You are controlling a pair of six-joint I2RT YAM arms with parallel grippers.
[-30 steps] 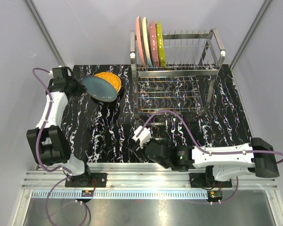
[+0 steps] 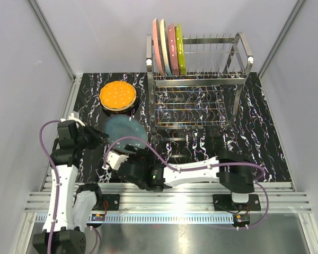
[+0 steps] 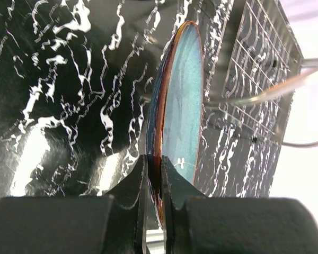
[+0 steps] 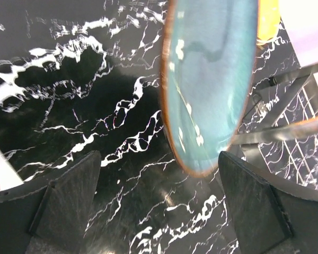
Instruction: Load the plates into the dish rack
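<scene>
A blue plate is off the stack in my left gripper, which is shut on its rim; in the left wrist view the plate stands on edge between the fingertips. My right gripper is open, just short of the blue plate, with nothing between its fingers. In the top view an orange plate stack sits at the back left. The dish rack holds pink, cream, red and green plates upright at the left of its upper tier.
The rack's right upper part and lower tier are empty. Black marble counter is clear to the right of the rack. Metal rails run along the front edge and walls enclose the sides.
My left gripper has brought the blue plate forward, away from the orange stack, uncovering it. My right arm has moved left to beside that plate.
</scene>
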